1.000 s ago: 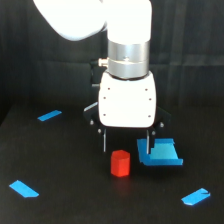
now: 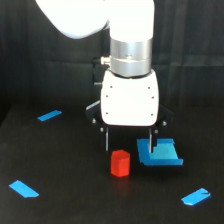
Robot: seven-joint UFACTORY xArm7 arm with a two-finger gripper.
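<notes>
A small red block (image 2: pixel 120 163) rests on the dark table, just below my gripper in the camera view. My white gripper (image 2: pixel 129 146) hangs upright over the table with its thin dark fingers (image 2: pixel 107 139) spread apart. Nothing shows between them. The block appears lower in the picture than the fingertips, and I see no contact with it. To the right is a small blue open box (image 2: pixel 174 161) with a lighter inside, partly behind the right finger.
Blue strips lie on the table at the back left (image 2: pixel 50 115), front left (image 2: pixel 24 189) and front right (image 2: pixel 196 197). Bare dark table surrounds the red block at the front and left. The background is a dark curtain.
My gripper has shifted slightly to the right. The red block, the blue box and the blue strips have stayed in place.
</notes>
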